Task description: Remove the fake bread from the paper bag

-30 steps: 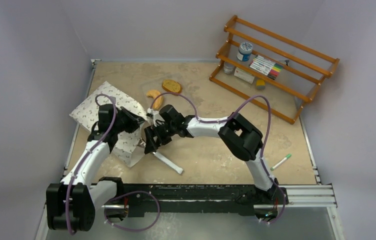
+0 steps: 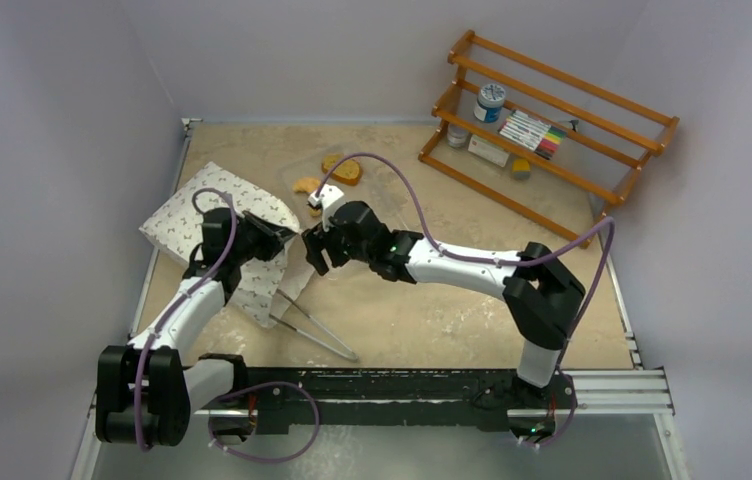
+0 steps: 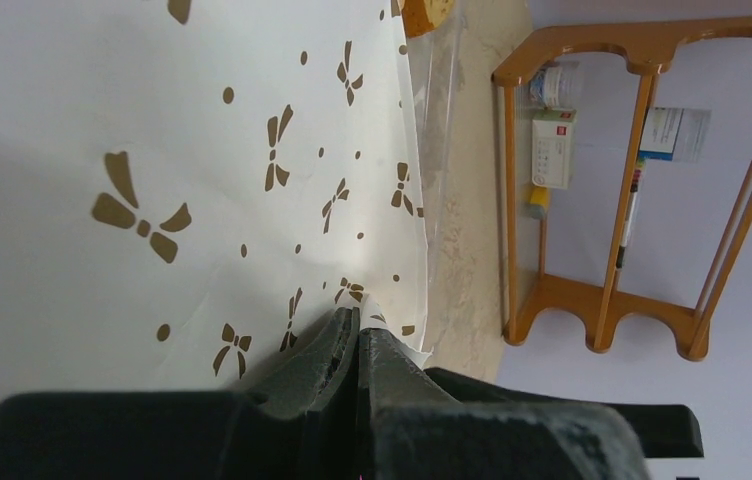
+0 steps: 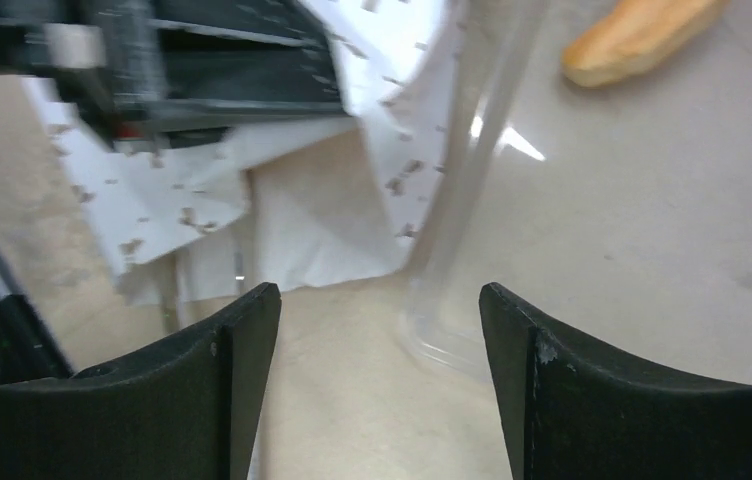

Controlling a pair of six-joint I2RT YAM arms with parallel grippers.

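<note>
The white paper bag point(image 2: 214, 195) with a bow pattern lies at the left of the table, its mouth facing right. My left gripper point(image 2: 292, 233) is shut on the upper edge of that mouth; in the left wrist view a bit of paper shows at its fingertips point(image 3: 347, 325). Metal tongs point(image 2: 330, 338) lie spread, their far ends at the bag's lower opening. My right gripper is open to the right of the mouth, nothing between its fingers. A bread slice point(image 2: 342, 169) and a curved bread piece point(image 2: 306, 185) lie outside. The bag's inside is hidden.
A clear tray point(image 4: 459, 215) lies beside the bag mouth, near the breads. The wooden rack point(image 2: 552, 130) with jars and boxes stands at the back right. The table's front is clear between the tongs and the base of my right arm.
My right gripper was at the tongs, which were pressed together. It has let them go, they have sprung apart, and it has moved up and right. The left gripper stays on the bag.
</note>
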